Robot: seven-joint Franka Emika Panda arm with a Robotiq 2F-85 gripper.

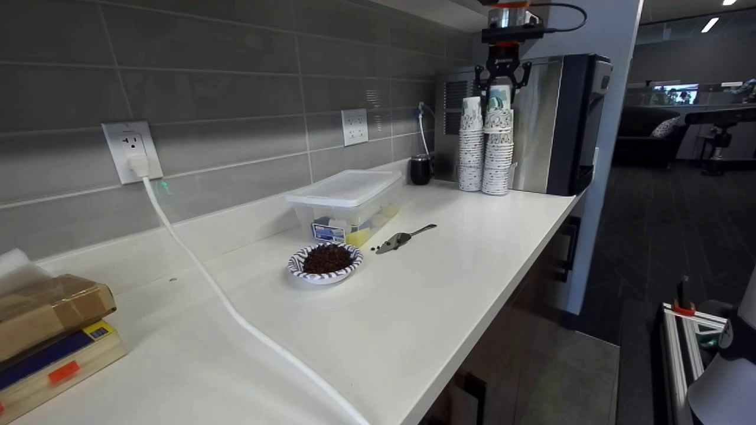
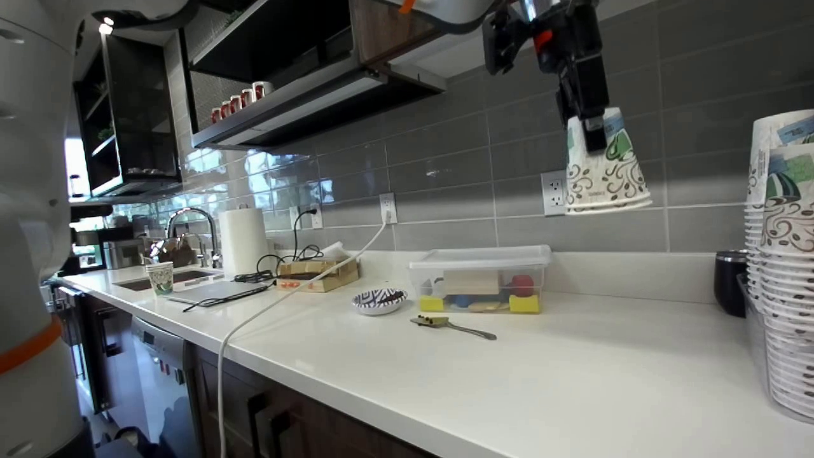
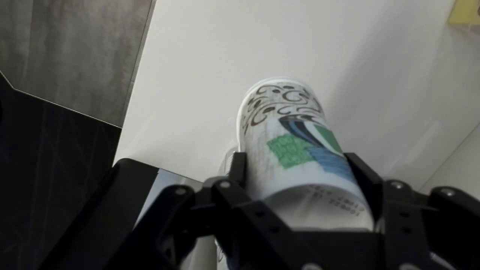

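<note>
A patterned paper cup hangs upside down in the air, its wide rim facing the counter. My gripper is shut on it, one black finger against each side near the base. From exterior view 1, the gripper appears high up, with the held cup overlapping the right-hand cup stack. Two tall stacks of inverted cups, the left stack and the right stack, stand by the metal machine. Exterior view 2 shows a clear gap between the held cup and the stacked cups.
A lidded plastic bin sits against the wall, with a spatula and a patterned bowl of dark bits close by. A white cord crosses the counter. The metal machine stands at the far end.
</note>
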